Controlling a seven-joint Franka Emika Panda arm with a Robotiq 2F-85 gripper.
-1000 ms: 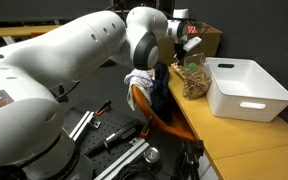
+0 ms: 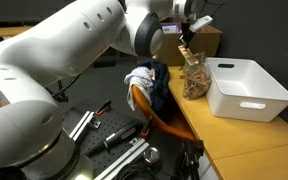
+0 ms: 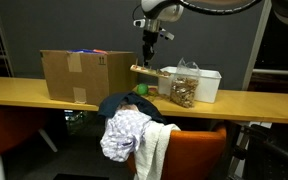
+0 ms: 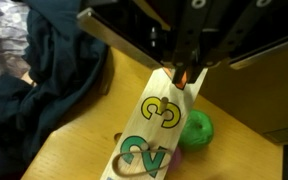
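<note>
A pale wooden board (image 4: 144,135) with painted numerals, a yellow 3 and a green 2 among them, extends from my gripper in the wrist view. The fingers are shut on its near end. In exterior view 2 the board (image 3: 152,71) hangs tilted over the table, left of a clear bag (image 3: 185,86) with brown contents. From exterior view 1 the board (image 2: 186,50) shows as a narrow strip just above and behind that bag. A round green thing (image 4: 196,132) lies beside the board in the wrist view.
An empty white bin (image 2: 249,91) stands on the wooden table (image 2: 229,145), right of the bag. A large cardboard box (image 3: 89,75) occupies the table's other side. Clothes (image 3: 129,130) drape over an orange chair (image 3: 192,153) at the table's edge.
My gripper has shifted rightward in exterior view 1. The board has come up into clear view above the bag. The bag and bin stay put.
</note>
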